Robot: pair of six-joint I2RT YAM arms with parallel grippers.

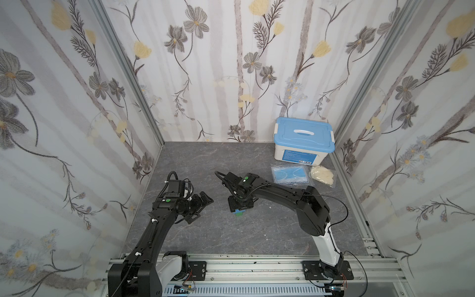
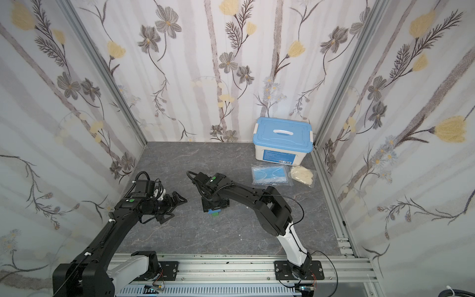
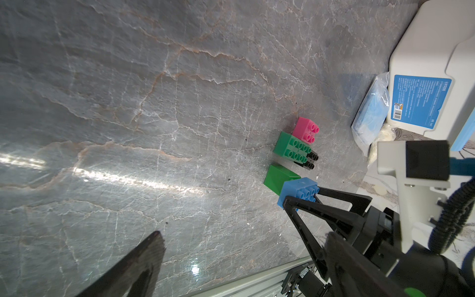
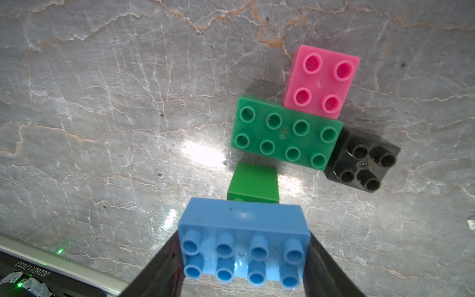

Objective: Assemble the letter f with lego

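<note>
In the right wrist view a blue brick point(image 4: 242, 215) is between the fingers of my right gripper, which press against both its ends; its studs face the camera. Partly covered by it, a bright green brick point(image 4: 253, 183) is just beyond; whether they touch is unclear. A dark green brick point(image 4: 287, 132) lies on the table, a pink brick point(image 4: 321, 81) and a black brick point(image 4: 362, 159) against it. The left wrist view shows the same bricks, off to its right. My left gripper is open and empty, well left of them.
A lidded storage box point(image 1: 302, 141) stands at the back right, with a bagged blue item point(image 1: 290, 174) and a bagged cream item point(image 1: 322, 175) before it. Bare grey table point(image 1: 212, 235) lies in front of the bricks and between the arms.
</note>
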